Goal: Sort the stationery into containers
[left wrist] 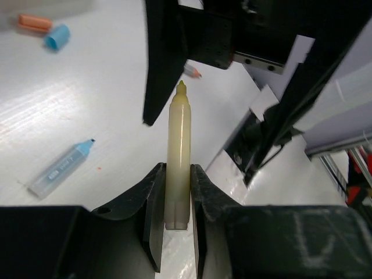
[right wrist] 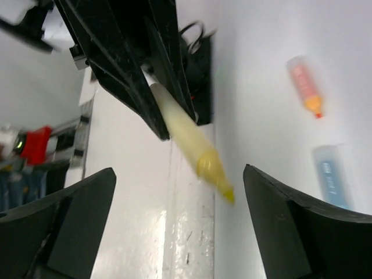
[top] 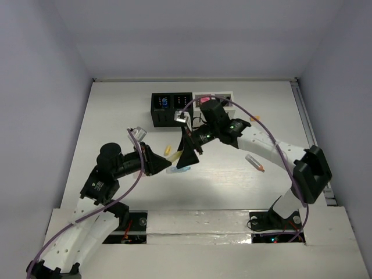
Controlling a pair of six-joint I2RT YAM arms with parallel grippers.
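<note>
A pale yellow marker (left wrist: 178, 157) is held upright in the left wrist view by my left gripper, shut on its lower body; it shows from the right wrist view (right wrist: 192, 139) too. My right gripper (top: 189, 151) is open just beside its tip, fingers apart. A light blue marker (left wrist: 58, 171) lies on the table below, with a blue cap (left wrist: 57, 38) and an orange piece (left wrist: 35, 22) farther back. A pink-and-orange pen (right wrist: 305, 84) and a grey-orange marker (top: 254, 163) also lie loose. A small yellow piece (top: 167, 149) lies near the middle.
A black two-compartment container (top: 160, 119) and a white container (top: 228, 113) stand at the back middle, items inside. An orange piece (top: 255, 118) lies right of them. The table's left side is largely clear; its front edge has a foil strip (top: 197, 235).
</note>
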